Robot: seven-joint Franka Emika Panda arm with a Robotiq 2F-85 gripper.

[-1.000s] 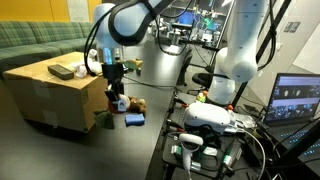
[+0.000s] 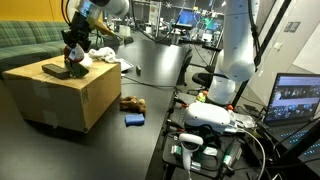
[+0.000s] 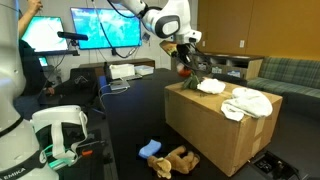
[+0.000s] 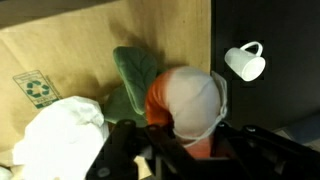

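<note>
My gripper [image 2: 78, 44] is shut on a soft toy [image 4: 190, 98] with a white top, red-orange sides and dark green parts. In the wrist view the toy fills the space before the fingers [image 4: 150, 140], and a green flap [image 4: 136, 78] of it spreads on the cardboard. The toy [image 3: 184, 73] is over the far-left corner of the cardboard box [image 3: 215, 140] in exterior view 2. Seen from exterior view 1, its green part [image 2: 76, 70] is at the top of the box [image 2: 40, 98]. Whether the box bears its weight, I cannot tell.
White cloth [image 3: 250, 103] lies on the box, and a dark block [image 2: 56, 72] sits near the toy. A white mug [image 4: 245, 62] stands below, beside the box. On the floor are a brown plush thing [image 3: 180, 160] and a blue pad [image 2: 134, 120].
My gripper has carried the toy up from low beside the box to the box top. The box and floor items look unmoved.
</note>
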